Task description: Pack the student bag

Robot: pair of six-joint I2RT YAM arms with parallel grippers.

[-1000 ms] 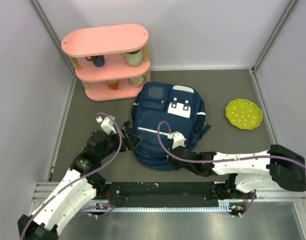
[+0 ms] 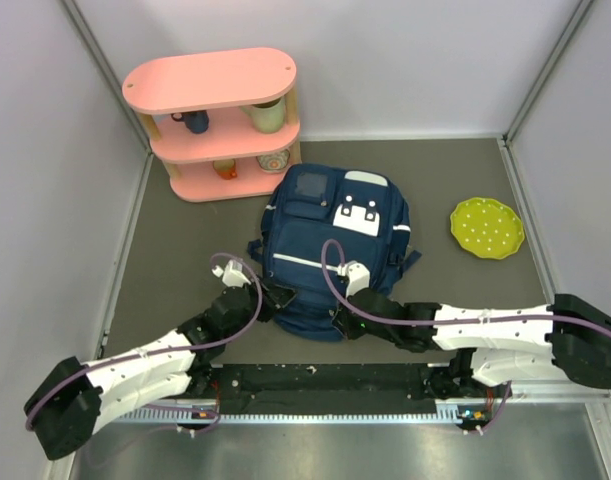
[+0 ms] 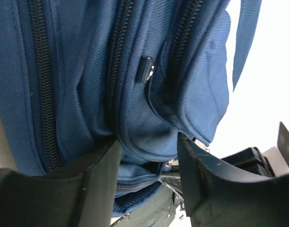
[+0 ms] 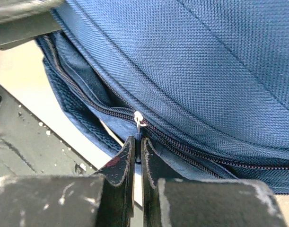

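A navy backpack (image 2: 335, 230) lies flat in the middle of the dark mat. In the right wrist view my right gripper is shut on a metal zipper pull (image 4: 138, 118) on the bag's zipper. My left gripper is at the bag's lower left part, its fingers part open against the fabric, with a folded zipped edge (image 3: 149, 123) between and beyond them. From above, both grippers sit at the bag's lower end; their tips are partly hidden there.
A pink three-tier shelf (image 2: 210, 75) with mugs and cups stands at the back left. A yellow-green dotted plate (image 2: 485, 227) lies on the right. The mat is clear on the left side of the bag.
My left gripper has moved right and down onto the bag's lower part. The right arm has moved only slightly.
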